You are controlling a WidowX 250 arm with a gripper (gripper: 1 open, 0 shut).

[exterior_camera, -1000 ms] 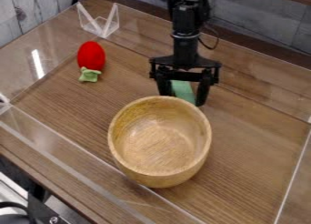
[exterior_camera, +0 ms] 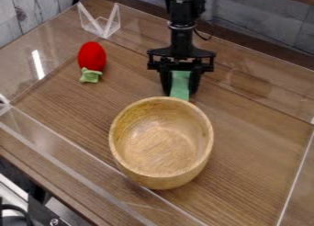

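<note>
The black gripper [exterior_camera: 181,68] is over a green object [exterior_camera: 181,84] lying flat just behind a large wooden bowl [exterior_camera: 160,158]. The gripper's fingers are around the green object's far part; whether they are closed on it I cannot tell.
A red object [exterior_camera: 91,55] with a small green piece [exterior_camera: 90,75] lies at the left. A clear acrylic stand [exterior_camera: 95,20] is at the back left. The right side of the wooden table [exterior_camera: 252,119] is clear.
Compared with a second ago, the gripper is higher and farther back in view, and more of the green object shows behind the bowl.
</note>
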